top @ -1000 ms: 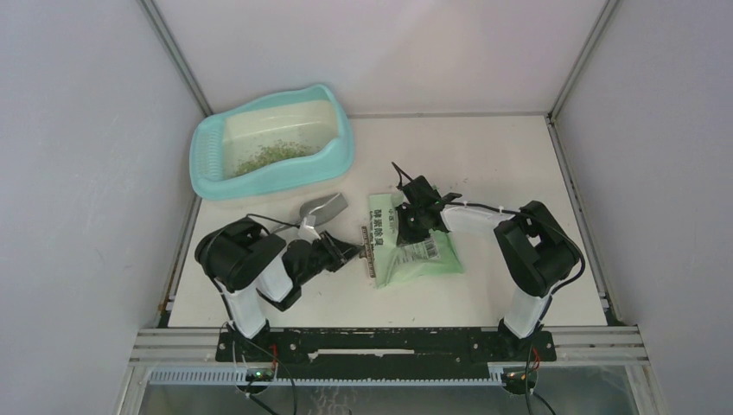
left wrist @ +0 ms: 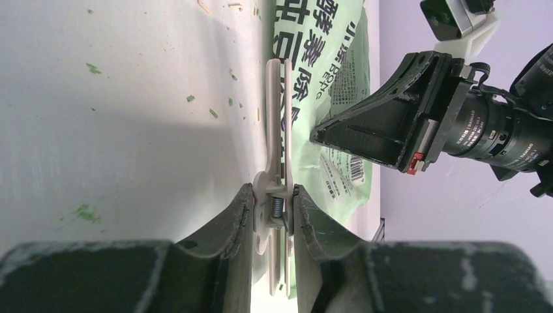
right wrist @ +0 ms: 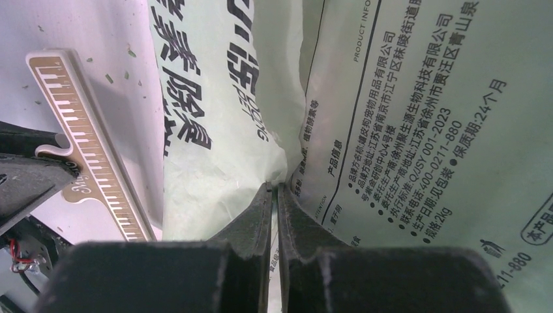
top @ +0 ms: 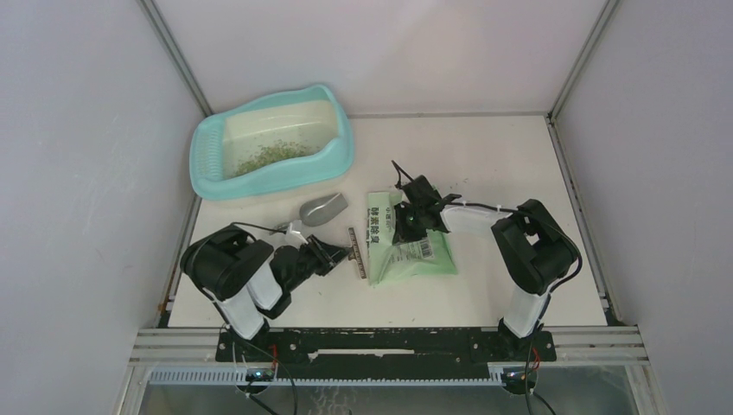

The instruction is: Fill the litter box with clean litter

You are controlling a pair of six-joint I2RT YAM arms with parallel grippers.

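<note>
My left gripper is shut on a bag-sealing clip, a ruler-like tool (right wrist: 78, 111) held beside the left edge of the green litter bag (top: 398, 268). My right gripper is shut on the creased bag (right wrist: 215, 163), pinching it near a fold. The litter box (top: 207, 164), pale blue with green pellets on its floor (top: 277, 151), sits at the back left.
A metal scoop (top: 321, 209) lies between the litter box and my left arm. Scattered green bits dot the white table (top: 484, 147). The back right of the table is clear.
My left gripper and the tool have moved left, away from the bag's edge in the top view. The bag has shifted slightly left too, with my right gripper on it.
</note>
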